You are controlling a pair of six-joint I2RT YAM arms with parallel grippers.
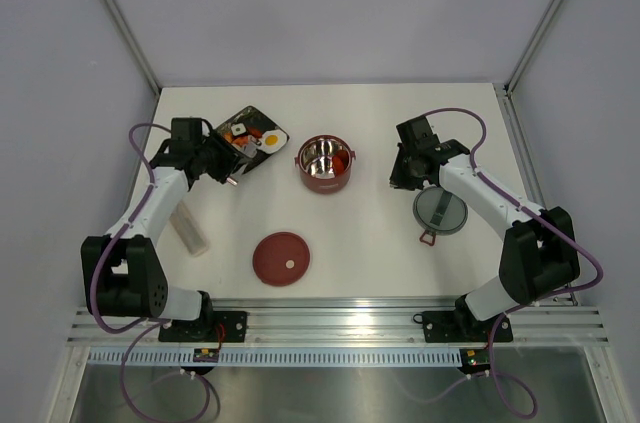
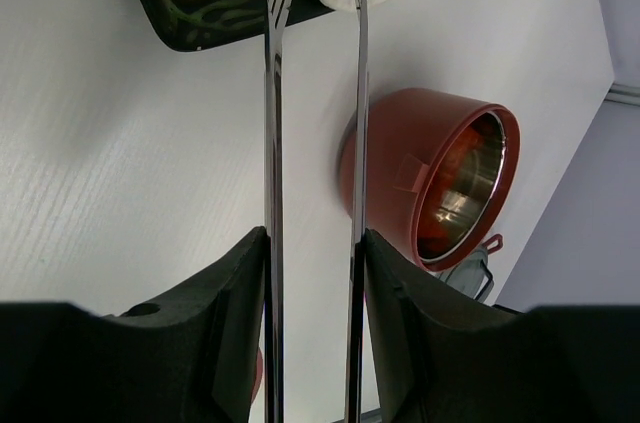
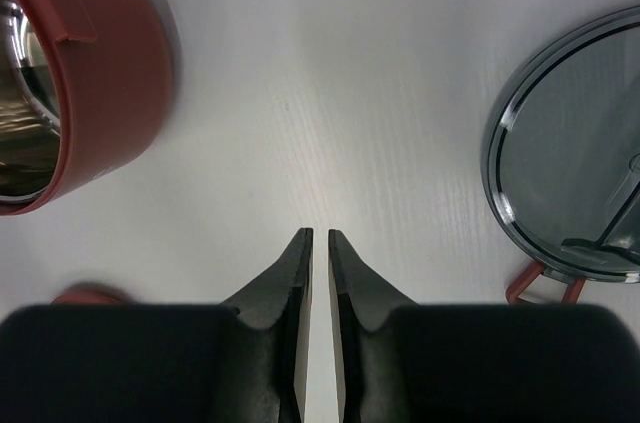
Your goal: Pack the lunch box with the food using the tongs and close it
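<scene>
A dark tray (image 2: 205,18) holding food pieces and a fried egg (image 1: 271,141) sits at the back left. My left gripper is open over the tray's near edge, the long metal tongs it holds reaching toward the egg and food. A red pot (image 1: 323,180) with a steel inner and something orange inside stands at the centre. My right gripper points down over bare table between pot and lid, its fingers close together with a narrow gap and nothing visible between them. A grey lid (image 3: 560,143) with a red latch lies to the right.
A red round plate or lid (image 1: 281,259) lies front centre. A pale flat strip (image 1: 188,228) lies at the left. The back middle and front right of the table are mostly clear.
</scene>
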